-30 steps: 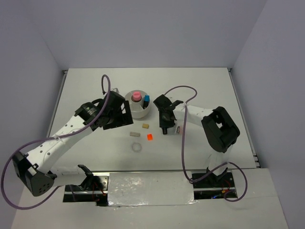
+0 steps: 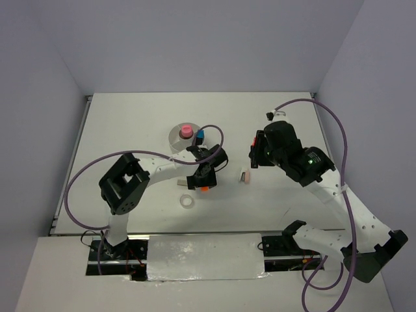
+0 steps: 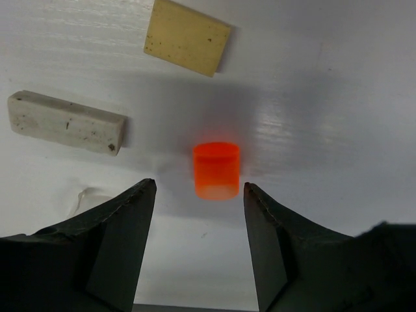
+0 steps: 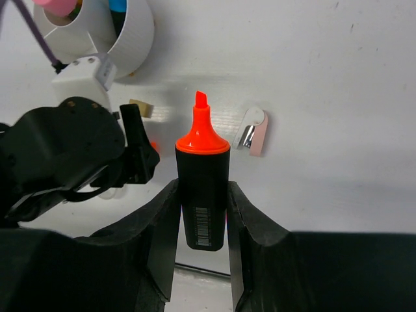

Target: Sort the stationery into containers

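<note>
My left gripper hangs low over the orange object [image 3: 216, 172], its fingers parted with nothing between them, beside a grey eraser [image 3: 65, 121] and a tan block [image 3: 186, 36]. My right gripper is raised, shut on a black highlighter with an orange top [image 4: 202, 201]. A white container [image 4: 136, 39] with pink and blue items stands at the back in the top and right wrist views. A pink-and-silver stapler-like item [image 4: 257, 136] lies on the table below the right gripper.
A clear ring, probably tape [image 2: 186, 201], lies near the front. The table's right and back areas [image 2: 260, 107] are mostly clear. The left arm covers much of the middle.
My left gripper has moved right and down to the orange object. The right gripper has lifted the highlighter from the table and moved it rightward.
</note>
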